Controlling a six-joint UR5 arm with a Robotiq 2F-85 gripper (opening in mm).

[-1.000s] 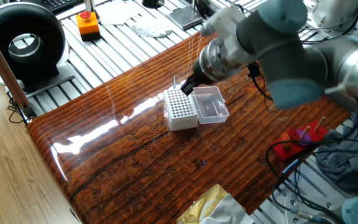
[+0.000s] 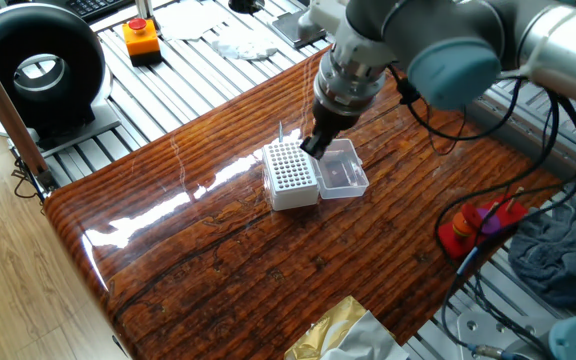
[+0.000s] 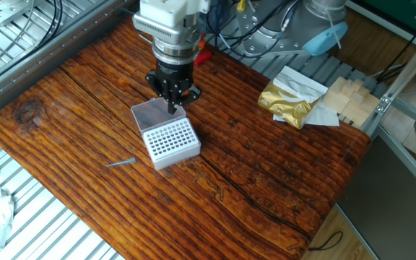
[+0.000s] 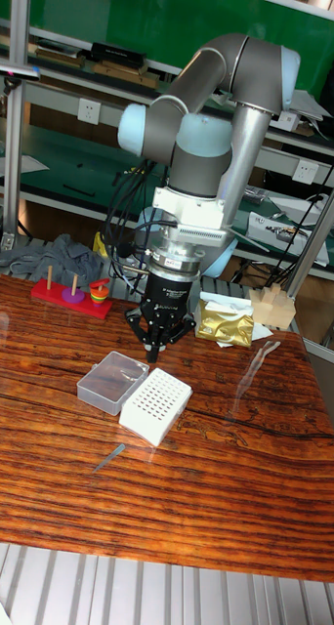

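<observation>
A white box with rows of round holes (image 2: 291, 172) stands on the wooden table, joined along one side by its clear open lid (image 2: 342, 170). In exterior view 2 no tips or tubes can be made out standing in the holes of the box. Beside the box lies a slim pointed grey piece (image 3: 121, 162), flat on the wood. My gripper (image 4: 152, 354) points down above the lid side of the box. Its black fingertips come together, and nothing shows between them. Whether the gripper touches the box is hard to tell.
A gold-and-white packet (image 3: 292, 97) and wooden blocks (image 3: 351, 100) are at one table edge. A red peg toy with coloured rings (image 4: 71, 296) stands near the back edge. Cables (image 2: 550, 160) hang around the arm. The table's front part is clear.
My arm has swung and the gripper now stands more upright in exterior view 1. Its tips have shifted slightly right, toward the lid. The box and the grey piece have not moved.
</observation>
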